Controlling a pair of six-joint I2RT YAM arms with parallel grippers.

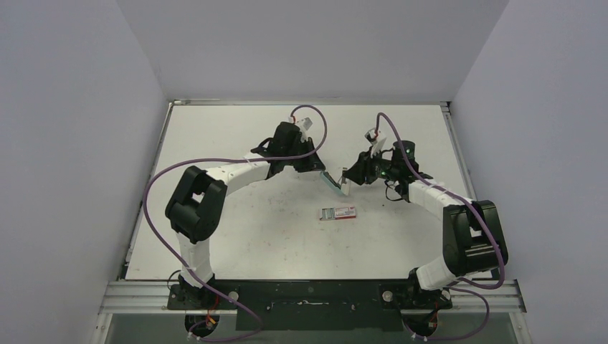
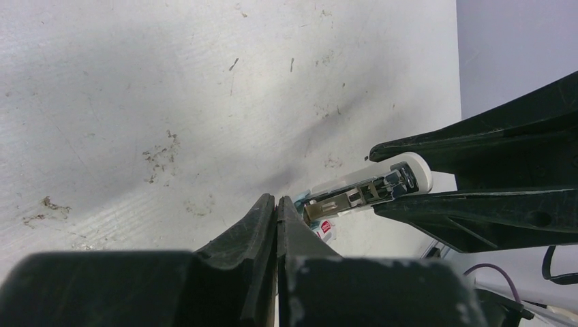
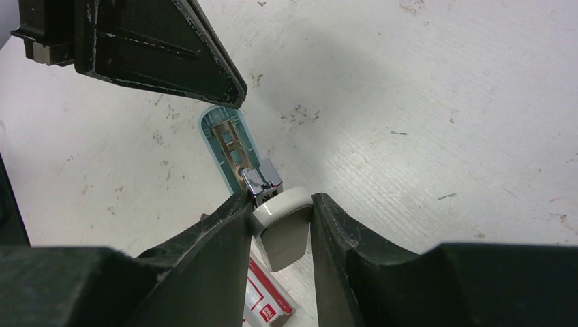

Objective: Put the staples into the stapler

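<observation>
The stapler stands opened out, its white end [image 3: 283,231] clamped between the fingertips of my right gripper [image 1: 348,175]. Its pale blue body [image 3: 245,129] with the metal rail angles away toward the left arm. My left gripper is shut, its fingertips meeting with nothing between them. The rail [image 2: 334,204] shows just past those fingertips in the left wrist view, outside them; the fingers hide most of the blue end there. A red and white staple box [image 1: 338,213] lies on the table in front of the stapler.
The white table [image 1: 265,244] is clear around the box and at both sides. The two grippers are close together near the middle, with the stapler spanning the small gap between them.
</observation>
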